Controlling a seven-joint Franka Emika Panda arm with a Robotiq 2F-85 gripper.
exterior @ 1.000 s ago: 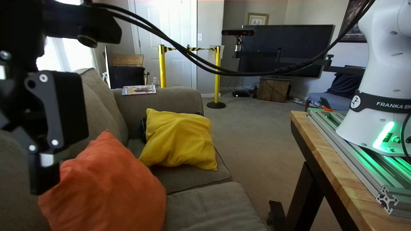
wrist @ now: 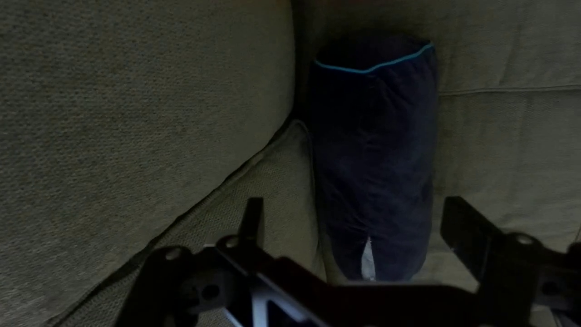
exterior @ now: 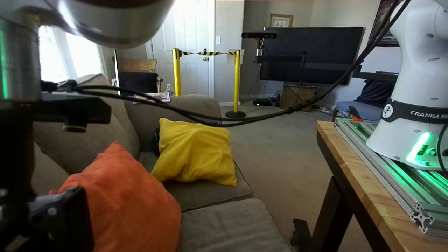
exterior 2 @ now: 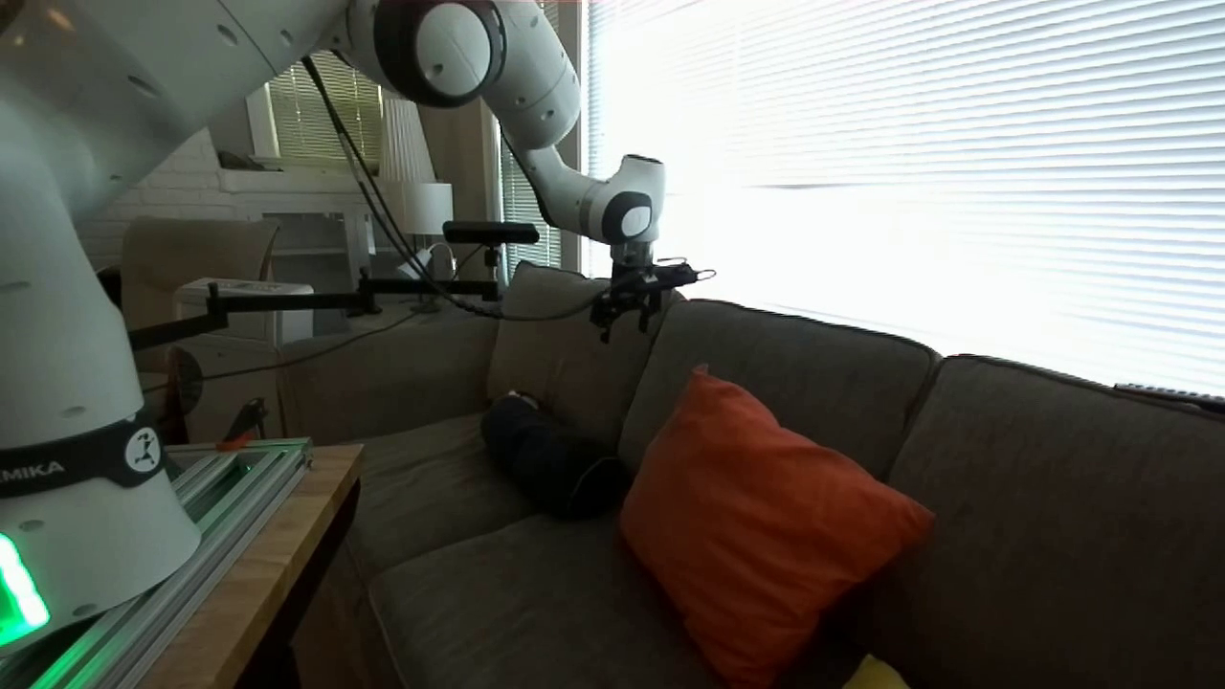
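Note:
My gripper stands open in the wrist view, its two dark fingers wide apart with nothing held. Beyond and below them a dark navy bolster pillow (wrist: pixel 376 141) with light blue piping lies on the couch seat. In exterior view 2 the gripper (exterior 2: pixel 620 327) hangs in front of the couch back, higher than the dark bolster (exterior 2: pixel 551 459). An orange pillow (exterior 2: pixel 758 528) leans on the backrest to the right of the bolster. Exterior view 1 shows a yellow pillow (exterior: pixel 195 153) at the couch's far end, behind the orange pillow (exterior: pixel 130 205).
The couch backrest (exterior 2: pixel 792 356) rises close to the gripper, with window blinds (exterior 2: pixel 919 172) behind. A wooden table (exterior: pixel 357 168) carries the robot base. Black cables (exterior: pixel 235 121) sag from the arm across the couch. Bare seat cushion (exterior 2: pixel 482 597) lies in front of the bolster.
In exterior view 1 the gripper has moved down, bringing the pale wrist into view at the top. The cables hang lower. The pillows appear unmoved.

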